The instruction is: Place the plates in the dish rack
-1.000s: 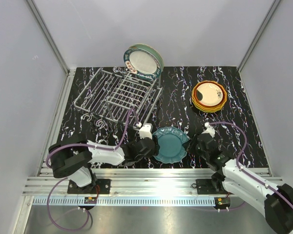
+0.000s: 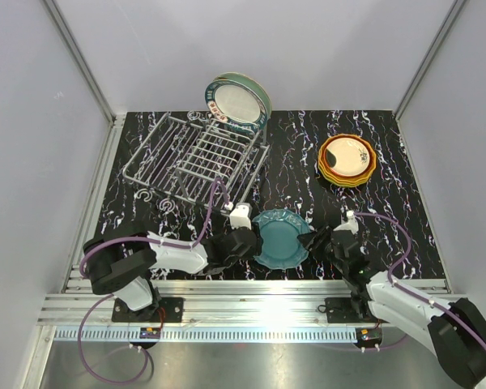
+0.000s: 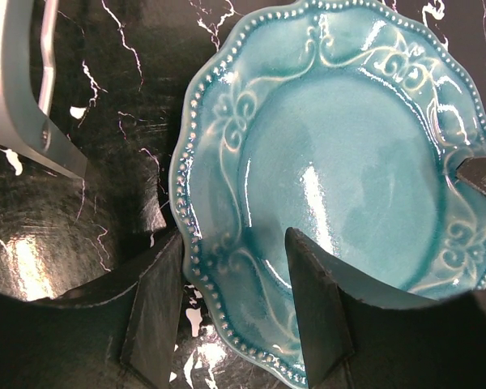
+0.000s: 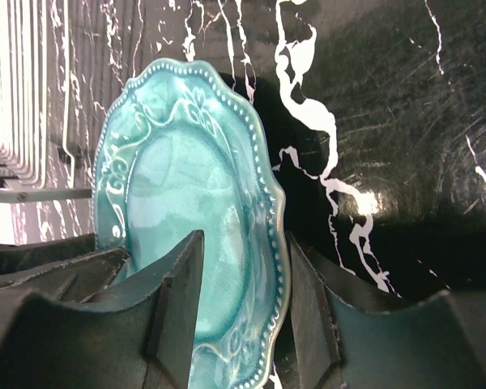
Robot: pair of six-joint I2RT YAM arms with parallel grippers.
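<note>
A teal plate [image 2: 281, 240] with a beaded rim is held between my two arms at the front middle of the counter. My left gripper is shut on its left rim. At the plate's opposite side, my right gripper stands open, its fingers on either side of the rim [image 4: 263, 203]. The wire dish rack [image 2: 181, 173] stands at the back left. At its back right corner, a white plate with a dark patterned rim [image 2: 235, 104] stands in front of a green plate [image 2: 263, 92].
A stack of orange and yellow dishes [image 2: 334, 176], topped by a cream plate [image 2: 352, 154], rests at the back right. The black marbled counter [image 2: 296, 154] is bare between rack and stack. The rack's front corner is close to my left gripper.
My right gripper has shifted slightly left and down in the top view, closer around the plate's right rim. The plate has shifted very slightly; the left arm is almost still.
</note>
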